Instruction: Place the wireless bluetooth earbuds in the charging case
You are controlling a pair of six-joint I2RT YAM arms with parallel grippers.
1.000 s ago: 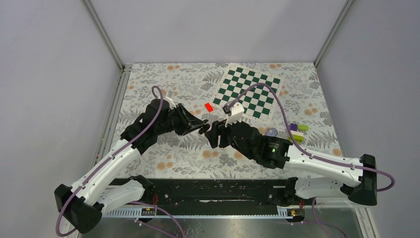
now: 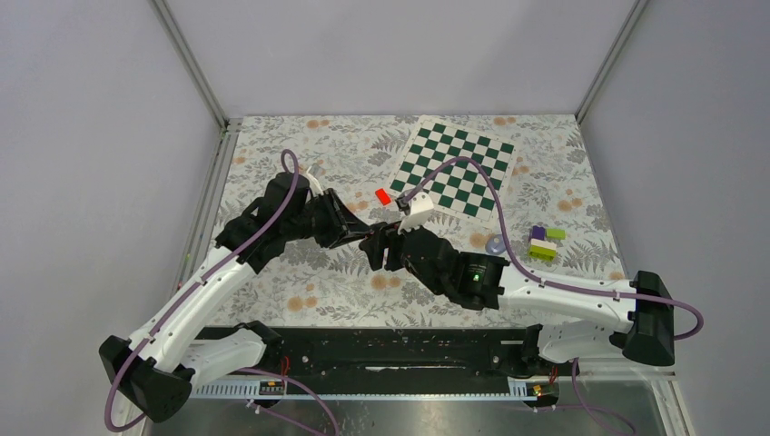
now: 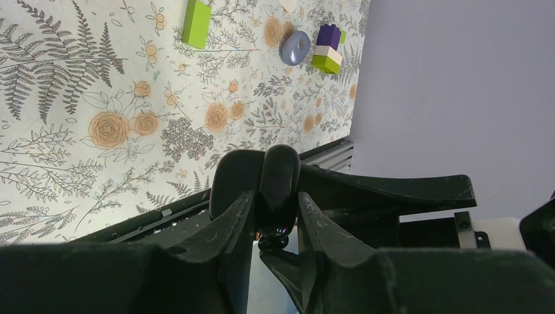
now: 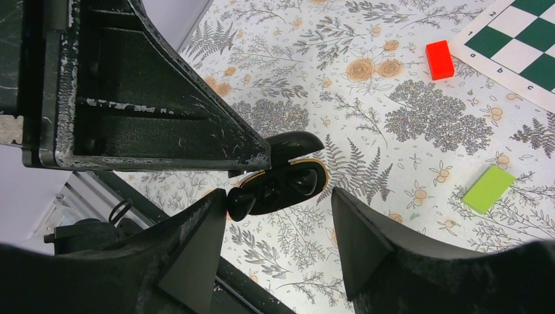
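Note:
The black charging case (image 4: 281, 190) hangs above the table, its lid raised, with dark glossy shapes inside. My left gripper is shut on the case, whose rounded end shows between the fingers in the left wrist view. My right gripper stands part open at the case; a small glossy black earbud (image 4: 241, 204) sits at the case's near-left end, by that gripper's left fingertip. In the top view both grippers meet near the middle, hiding the case.
A red block (image 4: 440, 60), a green block (image 4: 488, 188), a checkerboard (image 2: 454, 163), a round blue-grey object (image 3: 294, 47) and stacked blocks (image 3: 326, 51) lie on the patterned cloth. The front middle of the table is clear below the grippers.
The left arm has shifted only slightly.

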